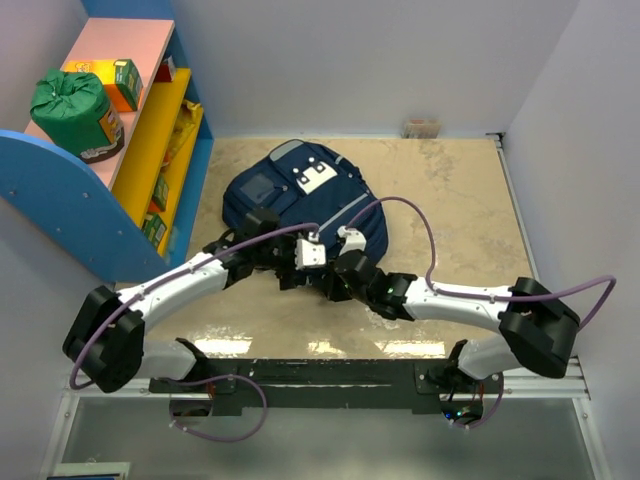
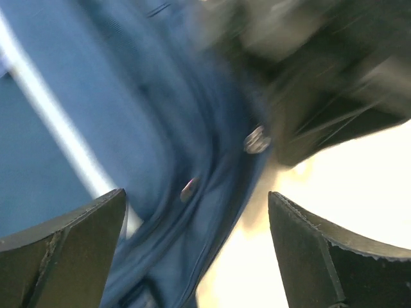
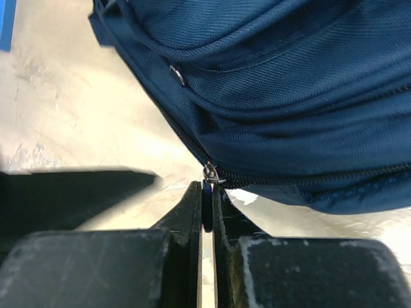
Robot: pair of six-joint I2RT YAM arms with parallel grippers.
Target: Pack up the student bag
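Note:
A navy bag (image 1: 300, 190) lies on the floor of the work area. My left gripper is open over the bag's edge by a zipper, fabric beneath and between its fingertips, with the right gripper's dark body blurred close above. My right gripper is shut on a small zipper pull at the bag's zippered front edge; a blurred dark part of the left gripper shows at its left.
A shelf unit (image 1: 155, 150) with a green sack (image 1: 75, 115) and several boxes stands at the left. Bare floor (image 1: 460, 210) lies to the right of the bag.

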